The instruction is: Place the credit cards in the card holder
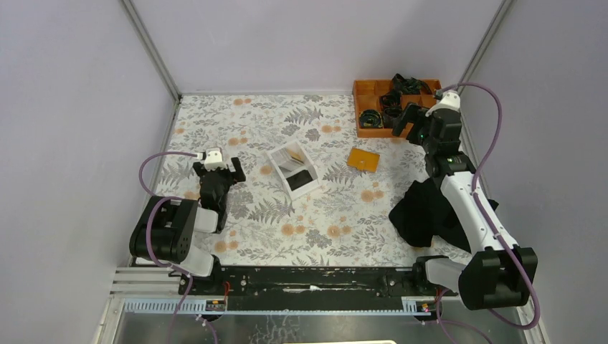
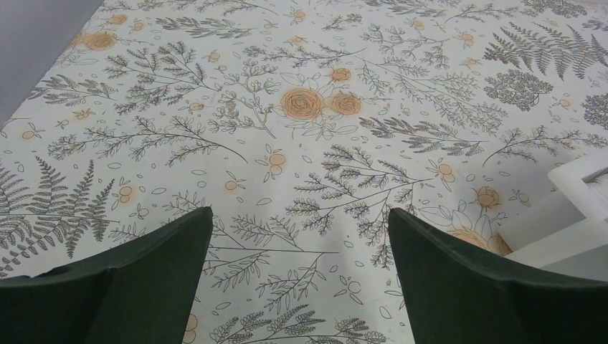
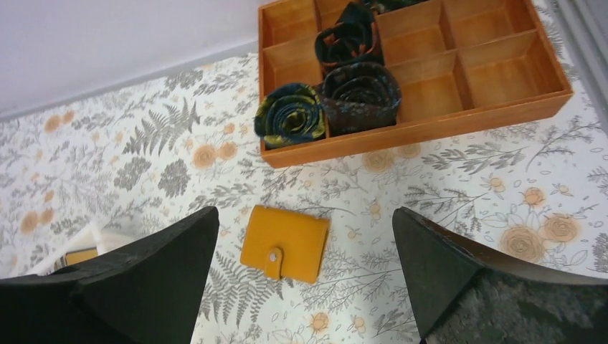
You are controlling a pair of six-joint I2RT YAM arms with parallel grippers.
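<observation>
A white tray (image 1: 310, 188) sits mid-table with thin cards (image 1: 291, 158) and a dark rectangle in it; its corner shows at the right of the left wrist view. A yellow-orange card holder (image 1: 363, 160) with a snap tab (image 3: 285, 240) lies to its right. My left gripper (image 1: 219, 167) stands open at the left side, left of the tray, nothing between its fingers. My right gripper (image 1: 409, 120) is open and empty, raised at the right, above and beyond the card holder near the wooden box.
A wooden compartment box (image 3: 502, 79) with rolled fabric items stands at the back right. A black cloth (image 1: 419, 215) lies at the right front. The left back and front middle of the table are clear.
</observation>
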